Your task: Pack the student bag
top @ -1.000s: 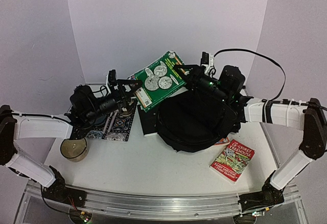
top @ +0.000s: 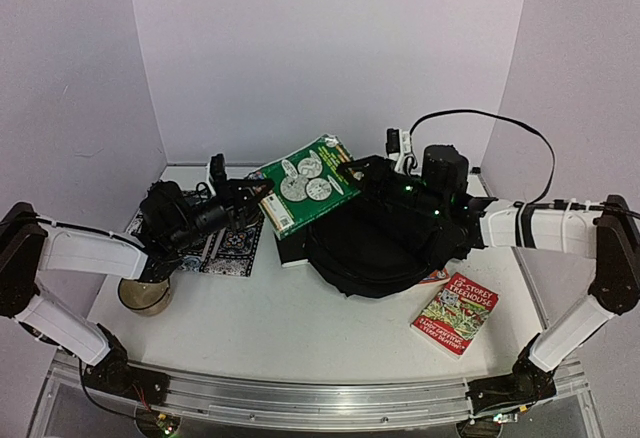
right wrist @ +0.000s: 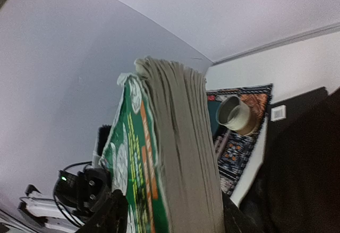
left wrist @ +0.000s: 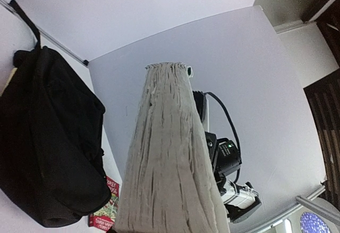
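A thick green book (top: pixel 308 186) hangs tilted in the air between my two grippers, coin pictures on its cover. My left gripper (top: pixel 264 190) is shut on its left edge, and my right gripper (top: pixel 352 170) is shut on its upper right edge. Pale page edges (left wrist: pixel 167 153) fill the middle of the left wrist view. In the right wrist view the book's pages (right wrist: pixel 183 153) rise between dark fingers. The black bag (top: pixel 370 248) lies with its mouth open, below and right of the book. A red Treehouse book (top: pixel 456 313) lies flat at the right.
A beige cup (top: pixel 145 294) stands at the table's left. Behind the left arm lies a patterned cloth (top: pixel 232 250) with items on it; a black notebook (top: pixel 291 249) rests beside the bag. Another red book peeks out by the bag. The front middle of the table is clear.
The green book came lower in the top view, with both grippers still on it. The bag and red book have stayed in place.
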